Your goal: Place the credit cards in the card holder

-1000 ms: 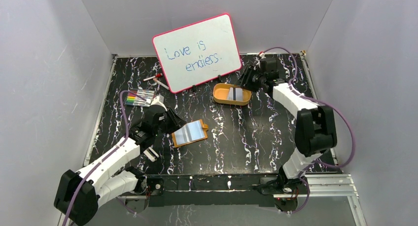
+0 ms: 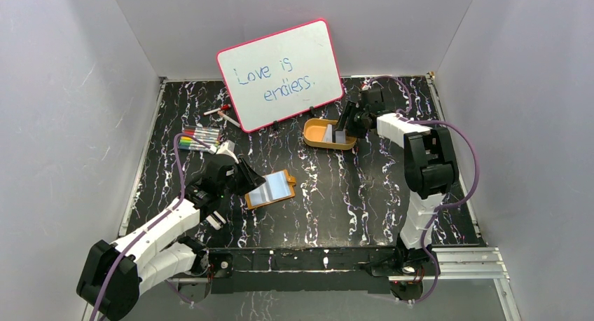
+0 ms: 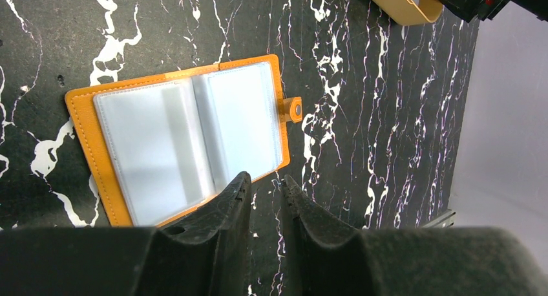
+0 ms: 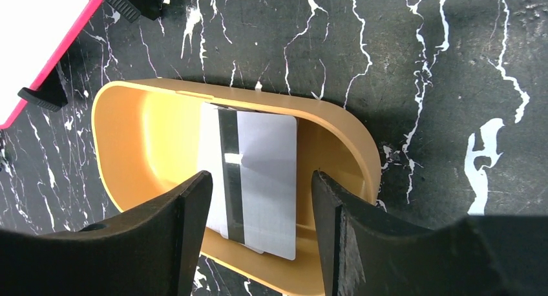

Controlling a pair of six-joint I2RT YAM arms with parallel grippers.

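Observation:
An orange card holder (image 3: pixel 282 76) lies spread flat on the dark marbled table, its clear sleeves facing up and its snap tab to the right. My left gripper hovers at the holder's near edge, its fingers a small gap apart and empty. Pale cards (image 4: pixel 268 173), one with a black stripe, lie overlapped inside the orange tray (image 4: pixel 155 147). Above that tray is my right gripper, open, with one finger on each side of the cards in the right wrist view. Whether the fingers touch the cards, I cannot tell.
Behind the tray stands a whiteboard (image 2: pixel 280 76) with a pink frame on black feet. Several coloured markers (image 2: pixel 200 138) lie at the left, and two loose ones near the board. The table's front middle is free.
My right arm has swung left and inward, bringing its gripper over the cards in the tray. The left arm has barely shifted; the holder and tray stay put.

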